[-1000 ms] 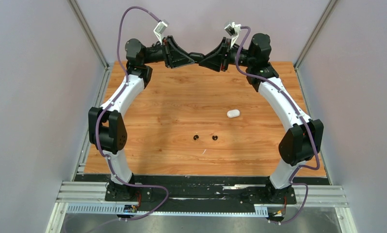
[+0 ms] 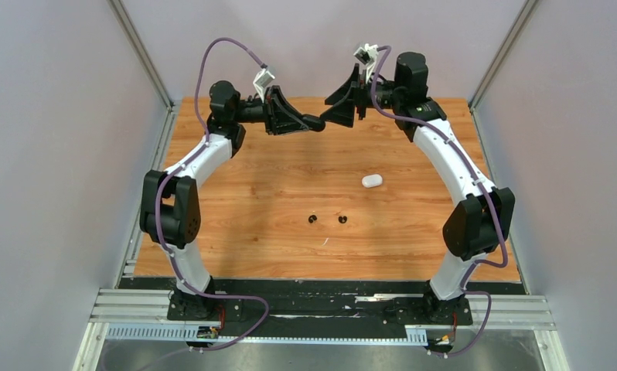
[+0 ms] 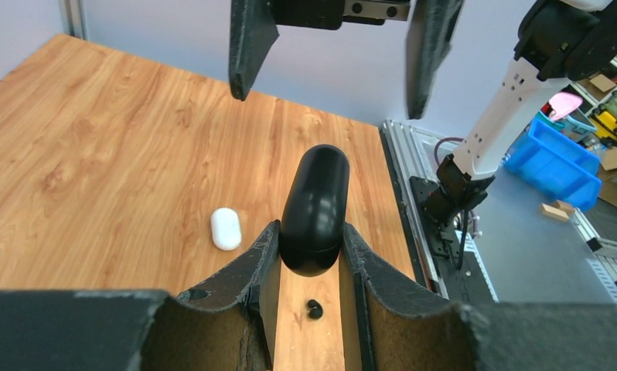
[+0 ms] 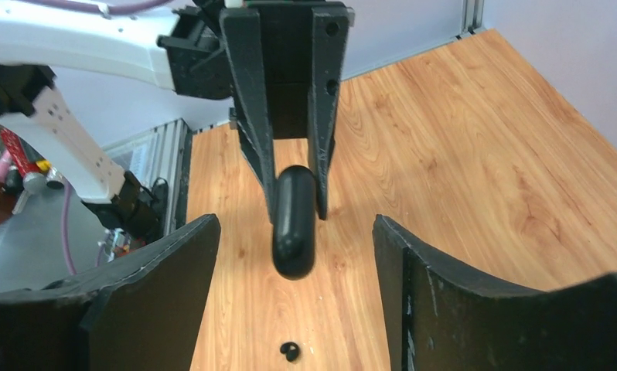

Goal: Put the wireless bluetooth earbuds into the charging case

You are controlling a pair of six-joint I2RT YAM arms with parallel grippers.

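A black rounded case (image 2: 315, 124) is held up in the air by my left gripper, shut on one end of it; it also shows as an upright black capsule (image 4: 294, 224) in the right wrist view. My right gripper faces the case with its fingers open on either side, apart from it. Two small black earbuds, one (image 2: 312, 219) left and one (image 2: 342, 219) right, lie on the table below. A white rounded object (image 2: 372, 181) lies to their upper right.
The wooden table (image 2: 251, 193) is mostly clear around these items. Walls border it at the back and sides. Shelves and a blue bin (image 3: 549, 162) stand outside the work area.
The left gripper has come down in the top view with the case. The right gripper has opened and moved slightly away, leaving the case in the left one.
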